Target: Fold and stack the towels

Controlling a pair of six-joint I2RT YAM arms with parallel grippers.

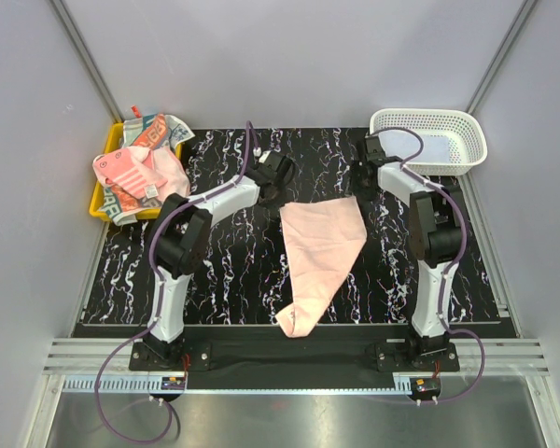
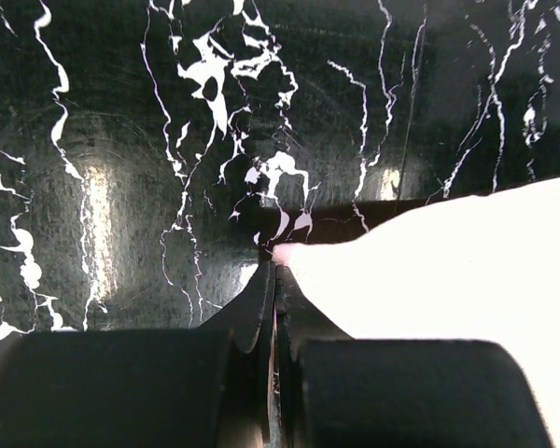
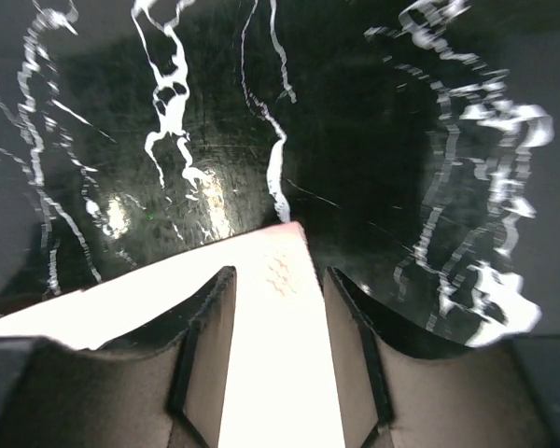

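A pale pink towel (image 1: 317,247) lies on the dark marbled table, its far edge fairly straight and its near end narrowed and folded at the table's front edge. At its far left corner, my left gripper is shut, with the corner's tip showing right at the fingertips. My right gripper is open over the far right corner, which shows between and beyond its parted fingers. In the right wrist view the towel (image 3: 275,322) appears overexposed, and whether the fingers touch it cannot be told.
A yellow basket (image 1: 97,198) heaped with pink and patterned towels (image 1: 142,168) stands at the back left. The white basket (image 1: 474,140) at the back right holds a flat pale cloth (image 1: 429,149). Bare table shows left of the towel.
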